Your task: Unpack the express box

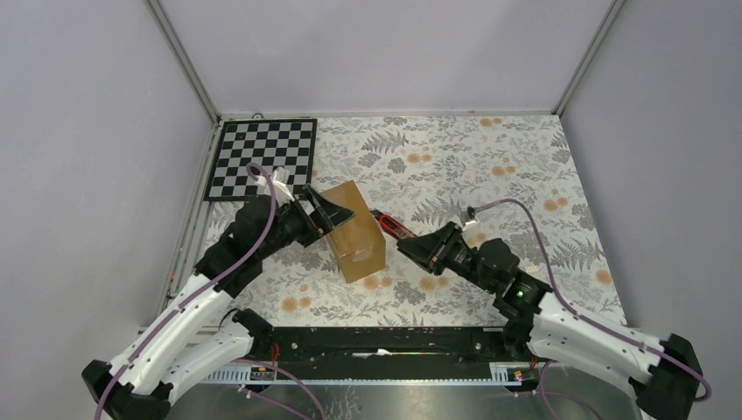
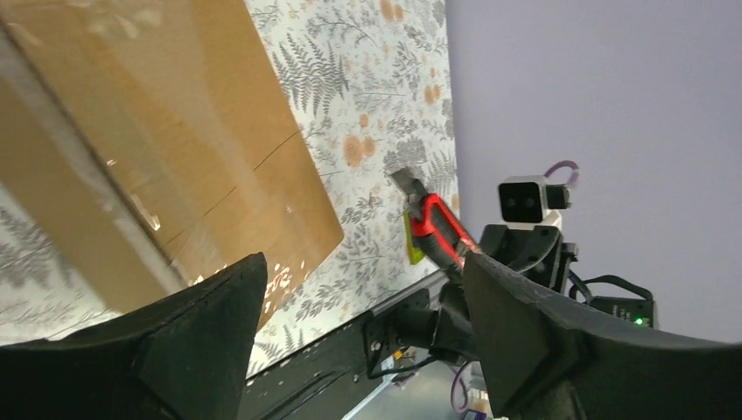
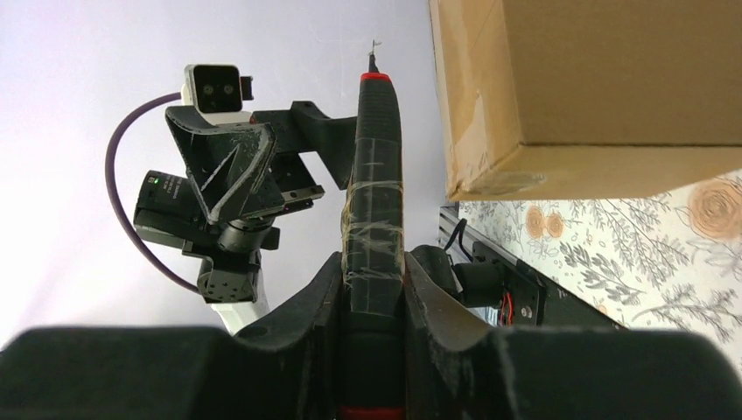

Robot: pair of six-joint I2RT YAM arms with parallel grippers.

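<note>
A brown cardboard box point(image 1: 360, 246) stands upright on the patterned table, tape across its top seam point(image 2: 131, 188). Clear of the box's right side, a red and black box cutter point(image 3: 374, 188) is clamped in my right gripper. Its tip points toward the box and the left arm. Over the box's upper left part is my left gripper point(image 1: 328, 210), its fingers point(image 2: 188, 324) spread wide with nothing between them. The cutter point(image 2: 437, 223) shows beyond them in the left wrist view. The box's contents are hidden.
Behind the left arm a checkered board point(image 1: 262, 157) lies at the table's back left. The patterned tabletop point(image 1: 490, 166) is otherwise bare at the back, but a yellow-green object lies at the right. A dark rail point(image 1: 381, 350) runs along the front edge.
</note>
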